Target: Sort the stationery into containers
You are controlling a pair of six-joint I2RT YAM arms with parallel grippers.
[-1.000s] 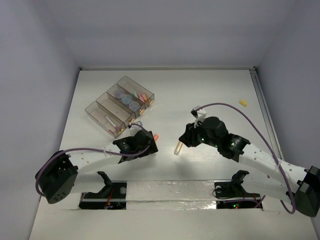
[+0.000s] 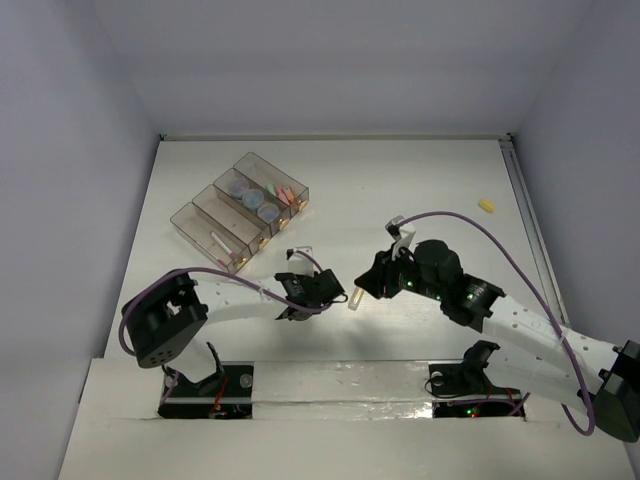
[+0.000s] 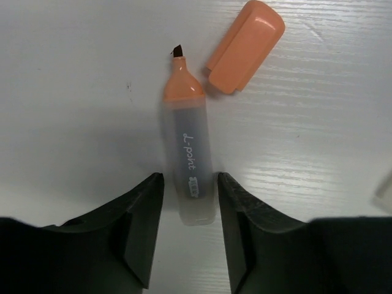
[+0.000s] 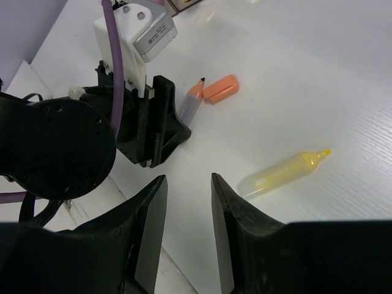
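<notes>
An uncapped orange marker lies on the table in the left wrist view, black tip pointing away. My left gripper has its narrowed fingers on either side of the barrel. A sliver of space shows at the left side, and whether both fingers press on it cannot be told. Its orange cap lies beside the tip. In the right wrist view, a yellow marker rests ahead of my right gripper, whose fingers stand a little apart with nothing between them.
A clear tray with several compartments stands at the back left, holding round tubs, coloured pieces and one pale stick. A small yellow piece lies far right. The table's back middle is bare. Both grippers are close together near the centre.
My left gripper has moved right and its fingers have narrowed around the orange marker. My right gripper shifted slightly.
</notes>
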